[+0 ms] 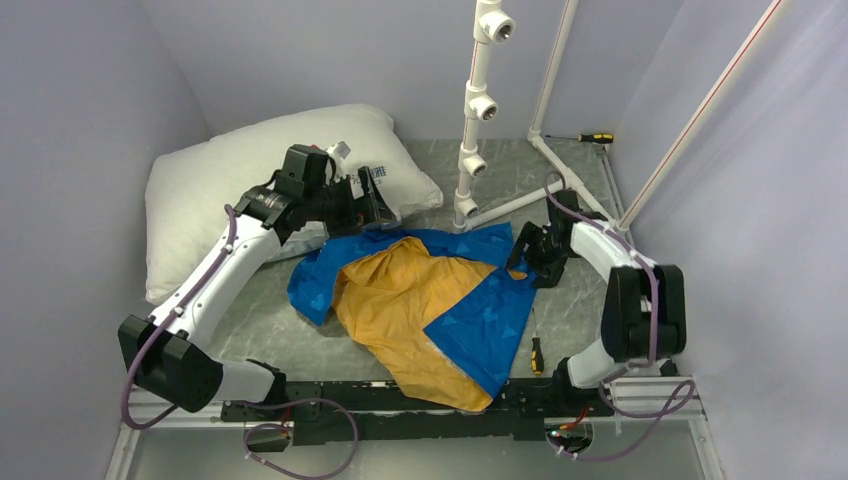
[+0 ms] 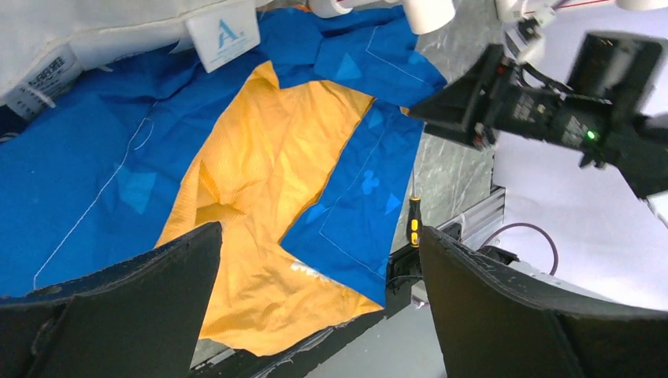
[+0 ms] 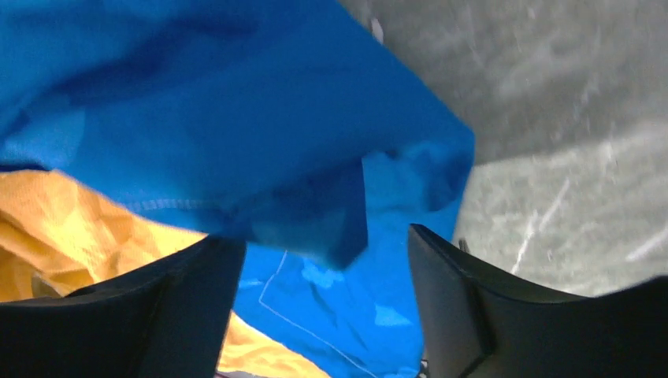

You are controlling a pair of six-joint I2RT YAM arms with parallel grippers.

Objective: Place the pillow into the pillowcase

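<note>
The white pillow [image 1: 230, 170] lies at the back left, partly hidden by my left arm. In front of it the blue and yellow pillowcase [image 1: 400, 310] is spread crumpled on the grey table. My left gripper [image 1: 365, 200] is open above the pillow's front edge and the case's back; the left wrist view shows the pillow's label [image 2: 224, 35] and the case between its fingers. My right gripper [image 1: 525, 260] is low at the case's upper right corner, fingers apart around a blue fold [image 3: 315, 220]; the right wrist view is blurred, and whether it touches cloth is unclear.
White pipe posts [image 1: 470, 150] stand at the back. A screwdriver [image 1: 536, 352] lies right of the case near the front edge, another [image 1: 596, 138] at the back right. Bare table [image 1: 250, 310] shows left of the case.
</note>
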